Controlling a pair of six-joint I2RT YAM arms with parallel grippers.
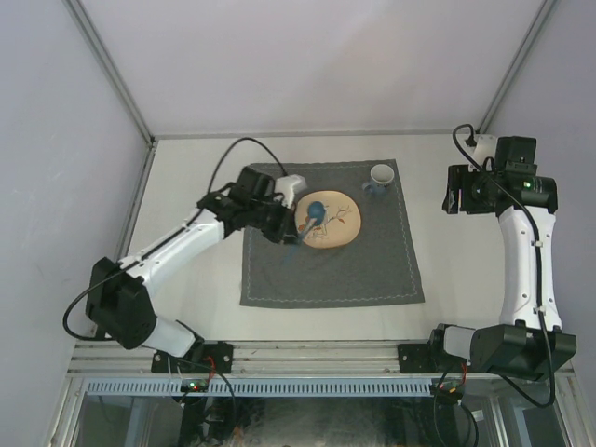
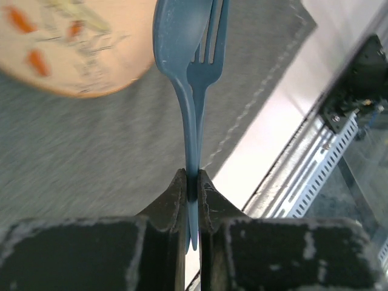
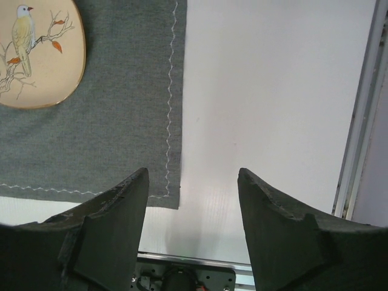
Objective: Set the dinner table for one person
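Note:
A blue spoon (image 2: 179, 42) and a blue fork (image 2: 205, 71) lie together in my left gripper, which is shut on their handles. From above, my left gripper (image 1: 291, 228) hovers over the left edge of the tan plate, the spoon's bowl (image 1: 317, 210) over the plate's surface. The plate (image 1: 340, 228), painted with a bird and branches, rests mid-placemat. At the placemat's upper right corner stands a white cup (image 1: 382, 174). My right gripper is open and empty, above the table right of the placemat.
The grey placemat (image 1: 326, 284) covers the table's centre. Bare white table (image 1: 442, 270) lies to its right, and the left side is clear apart from the left arm. A metal rail (image 1: 298, 358) runs along the front.

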